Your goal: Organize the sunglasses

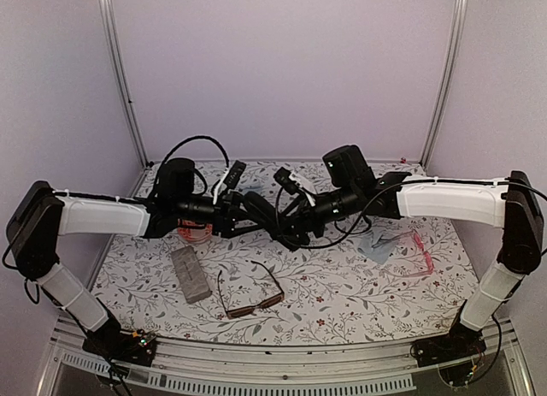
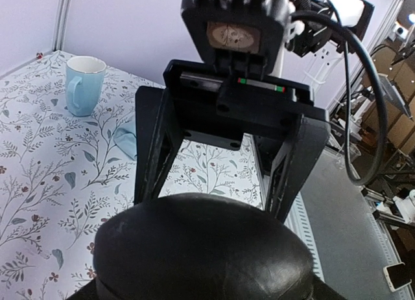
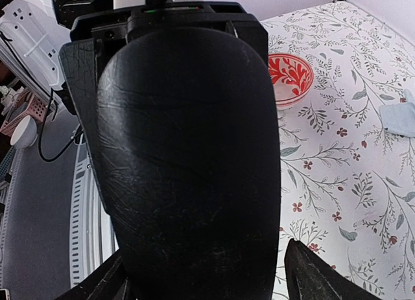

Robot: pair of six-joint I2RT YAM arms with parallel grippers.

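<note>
A black glasses case [image 1: 267,215] hangs in mid-air at the centre, filling the lower part of both wrist views [image 2: 201,248]. My left gripper [image 1: 239,215] is shut on its upper left end. My right gripper [image 1: 291,225] is at the case's other end, its fingers part open around it; whether they grip is unclear. Brown sunglasses [image 1: 256,307] lie open at the front centre. Pink glasses [image 1: 421,252] rest on a light blue cloth [image 1: 374,249] at the right. A grey case [image 1: 190,274] lies at the front left.
A red-patterned bowl is at the left, partly behind my left arm. A light blue mug [image 2: 83,86] stands on the floral table. The front right of the table is clear.
</note>
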